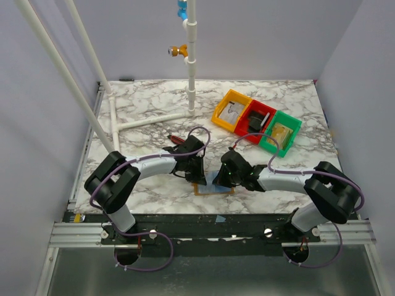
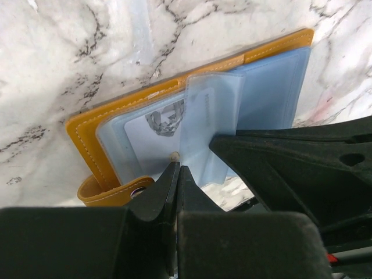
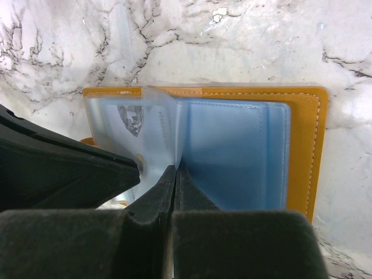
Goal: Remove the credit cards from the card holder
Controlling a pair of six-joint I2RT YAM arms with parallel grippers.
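The card holder lies open on the marble table, with an orange-brown leather border and blue translucent sleeves. Under a clear sleeve, a white card with a grey picture shows. A raised clear sleeve flap stands up beside it, its edge pinched in my shut right gripper. My left gripper is shut, its tips low over the card's near part by a small tan spot; nothing shows between them. In the top view both arms partly cover the holder.
Orange, red and green bins stand at the back right with things inside. A red object lies behind my left gripper. White pipes rise at the back left. The front left of the table is clear.
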